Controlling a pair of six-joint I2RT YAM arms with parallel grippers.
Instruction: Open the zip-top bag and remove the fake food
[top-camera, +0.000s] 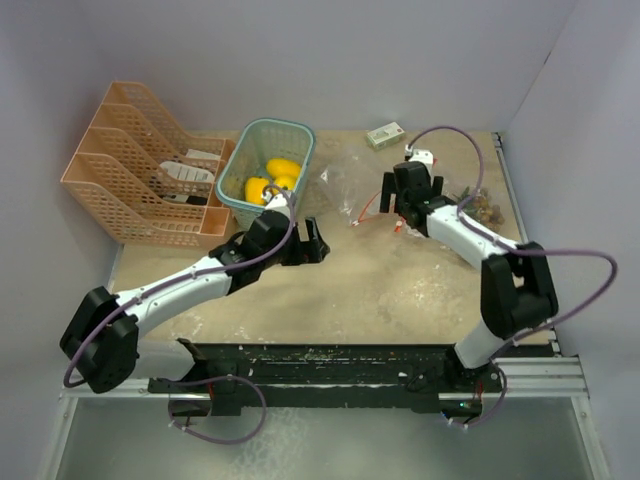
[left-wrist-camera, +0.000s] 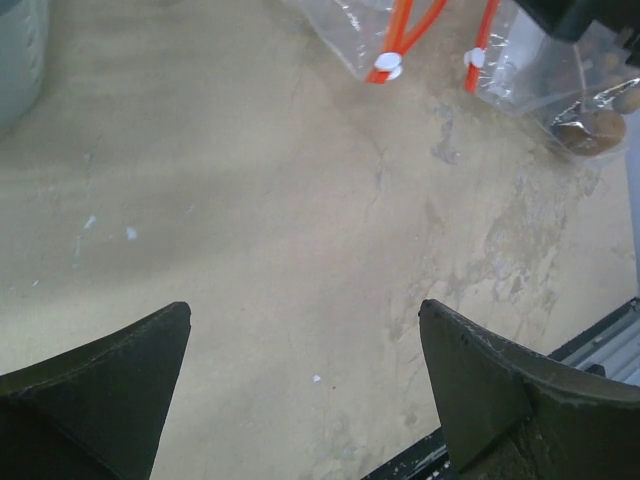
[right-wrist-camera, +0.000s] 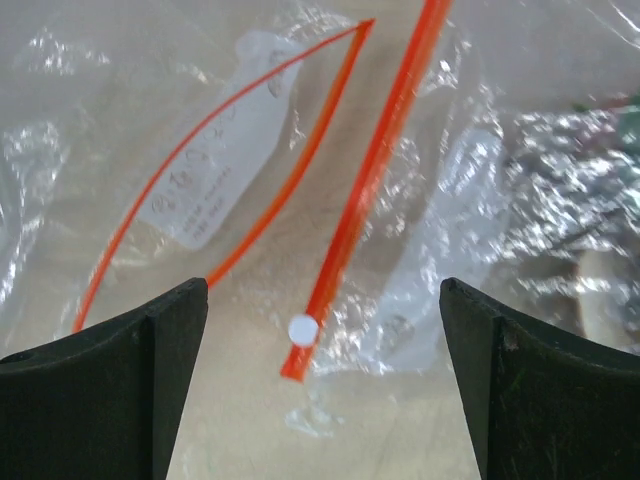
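An empty-looking zip bag (top-camera: 345, 185) with an orange seal lies at the back middle. A second zip bag (left-wrist-camera: 515, 70), holding brown items (top-camera: 484, 208), lies to its right. My right gripper (top-camera: 412, 200) is open above the bags; its wrist view shows both orange seals below it, the sealed strip (right-wrist-camera: 355, 220) between its fingers. My left gripper (top-camera: 306, 245) stands open over bare table, below and left of the first bag.
A bin (top-camera: 226, 190) with yellow fake food (top-camera: 282, 167) stands back left, beside a peach slotted organiser (top-camera: 130, 170). A small box (top-camera: 385, 136) lies at the back. The front middle of the table (top-camera: 370, 300) is clear.
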